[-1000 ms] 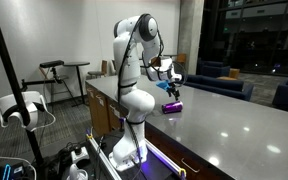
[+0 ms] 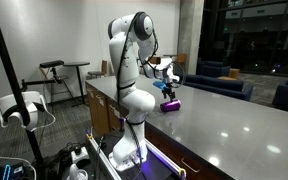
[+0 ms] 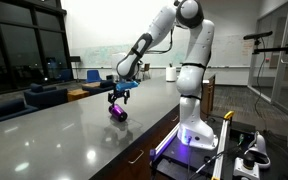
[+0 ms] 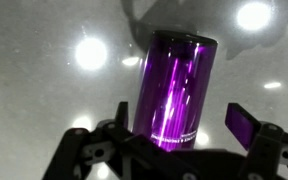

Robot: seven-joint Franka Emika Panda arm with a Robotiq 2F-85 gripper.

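Observation:
A shiny purple cylinder lies on the grey table, its dark end toward the top of the wrist view. In the first exterior view the cylinder is on its side near the arm. My gripper is open, its fingers apart on either side of the cylinder's lower part as the wrist view looks down. Nothing is held. In the second exterior view the gripper hangs just above the cylinder, with a small gap that is hard to judge.
The glossy table is bare around the cylinder, with wide free room to the right in the first exterior view. Its front edge runs close to the arm's base. Blue sofas stand beyond the table.
The gripper has come down a little toward the cylinder over the last second. The cylinder looks to be in the same place.

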